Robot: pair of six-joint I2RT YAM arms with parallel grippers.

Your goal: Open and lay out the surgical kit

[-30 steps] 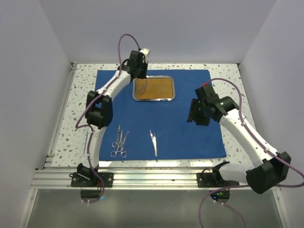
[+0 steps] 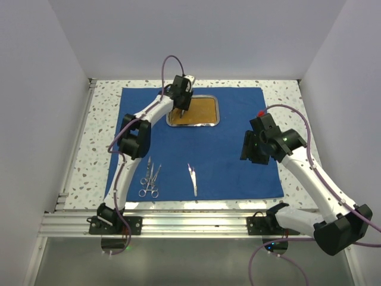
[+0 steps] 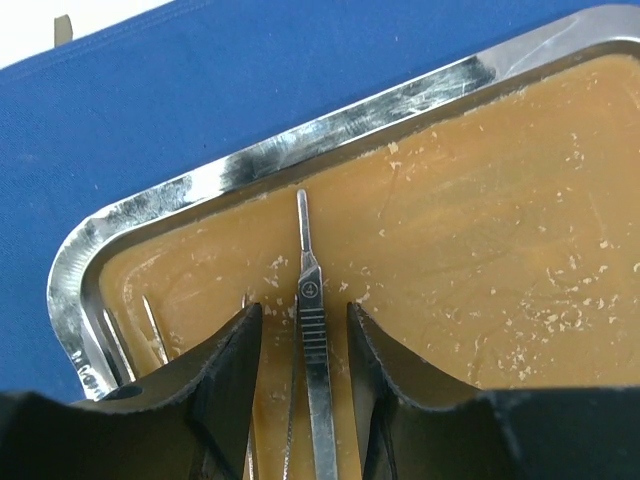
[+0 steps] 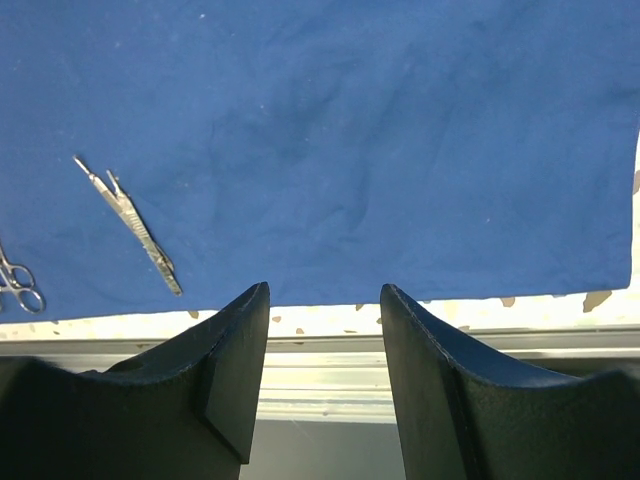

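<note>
Inside the metal tray (image 2: pixel 205 124), my left gripper stands open, its fingers on either side of a scalpel handle (image 3: pixel 314 350) without visibly gripping it. Beside that handle lie thin metal instruments (image 3: pixel 155 330), partly hidden by the gripper. On the blue cloth (image 2: pixel 238 179), scissors and clamps (image 2: pixel 149 185) lie at the lower left. Tweezers and another slim tool (image 2: pixel 193 179) rest nearer the middle, side by side. My right gripper hovers over the cloth's right part, fingers apart with nothing between them.
Bare cloth stretches across the middle and right. Around it runs the speckled tabletop (image 2: pixel 80 155), with a metal rail (image 2: pixel 196 223) along the front edge. Walls close off the back and both sides.
My left gripper has moved right and down in the top view, ending over the scalpel handle in the tray. The right arm has shifted slightly right and toward the front. The laid-out tools have not moved.
</note>
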